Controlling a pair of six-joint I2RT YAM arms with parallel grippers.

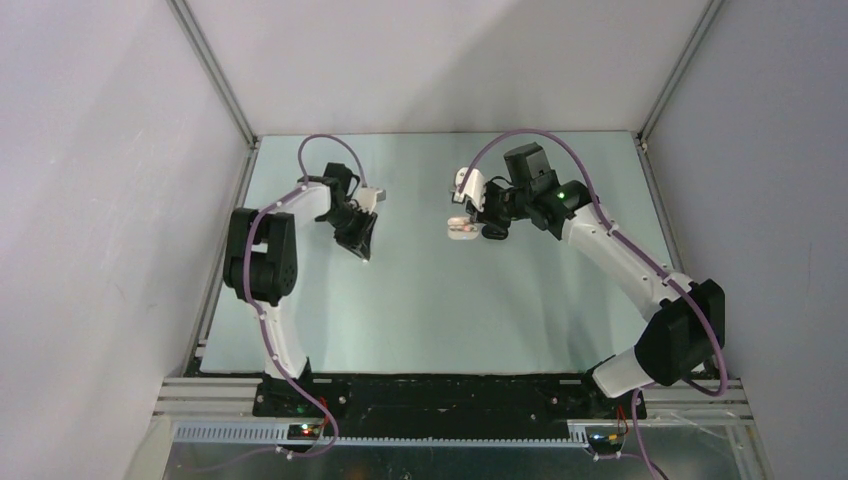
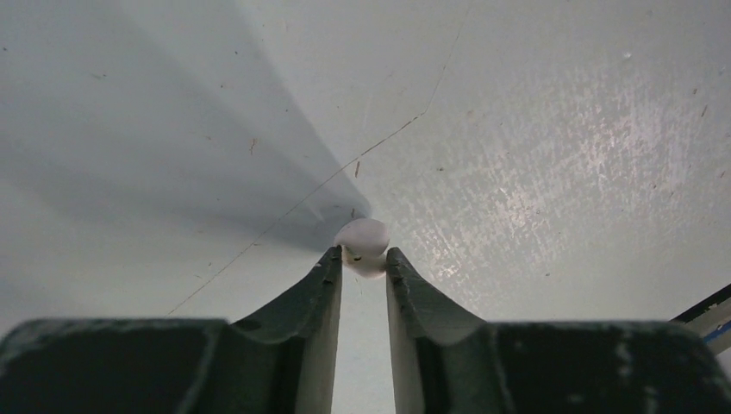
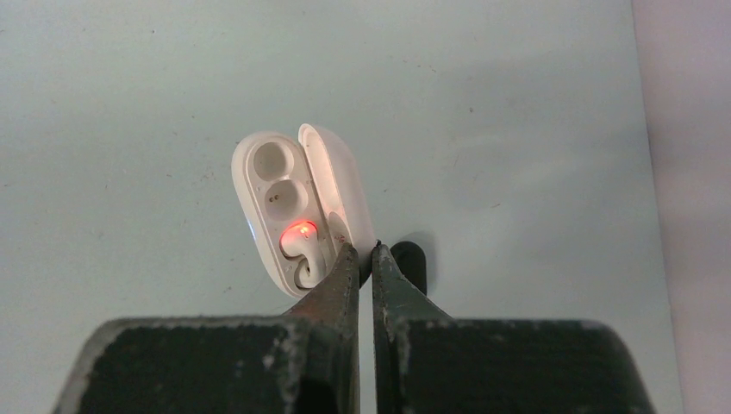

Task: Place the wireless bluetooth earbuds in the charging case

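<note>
In the right wrist view the white charging case (image 3: 267, 207) stands with its lid up, and my right gripper is shut on that lid (image 3: 340, 181). One earbud (image 3: 303, 250) sits in the case's lower slot under a red glow; the slot (image 3: 280, 185) above it is empty. Far to the left, a second white earbud (image 2: 362, 241) lies between the fingertips of my left gripper. Those fingers stand part open, one on each side of it. Whether they touch it I cannot tell.
A small black oval object (image 1: 495, 231) lies just right of the case, near my right gripper. Bare table (image 1: 415, 300) stretches between the two arms and toward the front edge.
</note>
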